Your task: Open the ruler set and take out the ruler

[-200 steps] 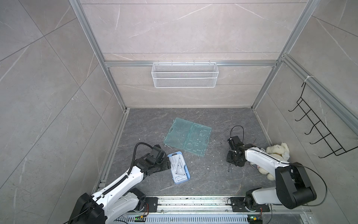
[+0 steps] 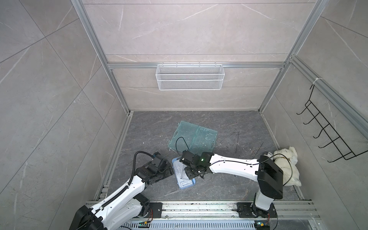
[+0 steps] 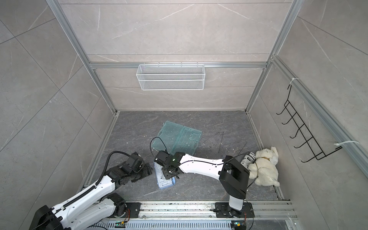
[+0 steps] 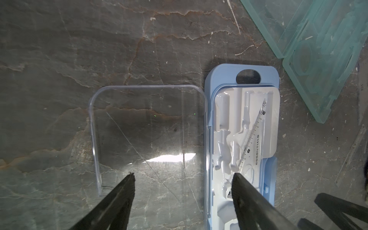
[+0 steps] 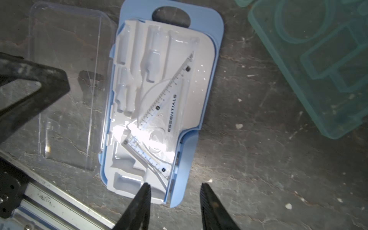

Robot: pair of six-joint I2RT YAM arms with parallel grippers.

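The blue ruler-set case (image 5: pixel 207 23) lies on the floor, its clear lid (image 4: pixel 94 126) folded out leftward, exposing a white tray with a clear triangle ruler (image 5: pixel 172 103) marked ESSENTIALS and a second scale strip (image 5: pixel 147 155). My left gripper hovers just left of the tray, over the lid, its fingers apart with nothing visible between them. My right gripper is open above the lower part of the case and hides much of it in both top views.
An open teal case (image 2: pixel 193 136) lies behind the ruler set. A plush toy (image 3: pixel 264 172) sits by the right wall. A white wire basket (image 2: pixel 189 76) hangs on the back wall, a black hook rack (image 2: pixel 325 130) on the right. Floor at the back left is clear.
My right arm has swung leftward from the right side to over the ruler case. The left gripper has shifted slightly; both cases appear in the same places.
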